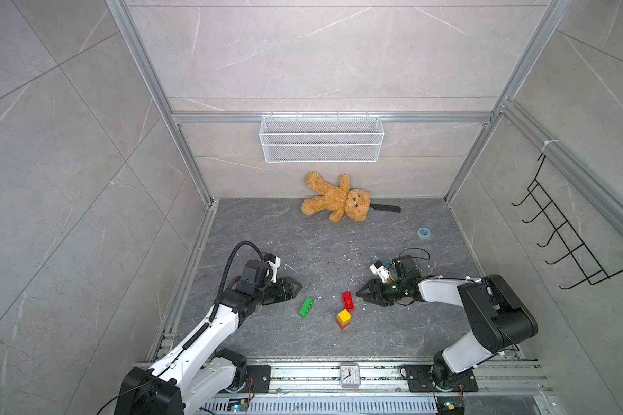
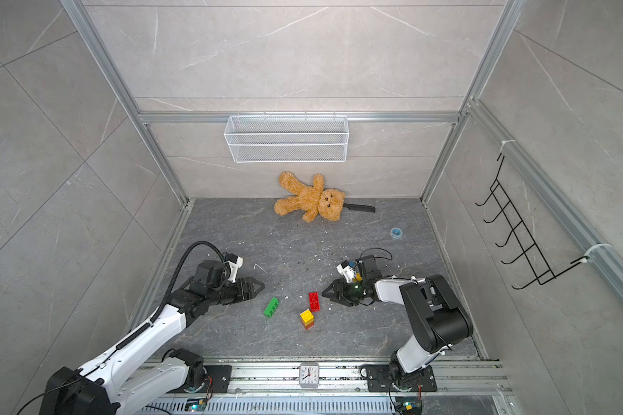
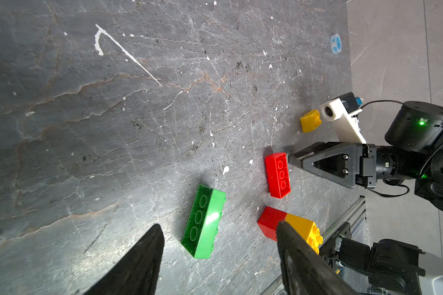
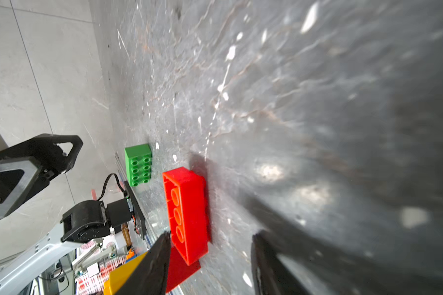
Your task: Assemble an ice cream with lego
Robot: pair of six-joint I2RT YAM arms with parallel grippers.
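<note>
A green brick point(image 3: 204, 223) lies on the table between the grippers. My left gripper hangs open above and just left of it, nothing between its fingers. A red brick point(image 4: 187, 211) lies on its side just left of my right gripper, which is low over the table, open and empty. Nearer the front, a yellow brick point(image 1: 344, 316) is joined to a red one point(image 3: 270, 221). Another yellow brick point(image 3: 310, 121) lies behind the right gripper, mostly hidden from above.
A teddy bear point(image 1: 328, 197) and a black knife-shaped item point(image 1: 387, 207) lie at the back. A blue ring point(image 1: 423, 233) sits at the right. A wire basket point(image 1: 321, 138) hangs on the back wall, black hooks on the right wall. The middle behind the bricks is clear.
</note>
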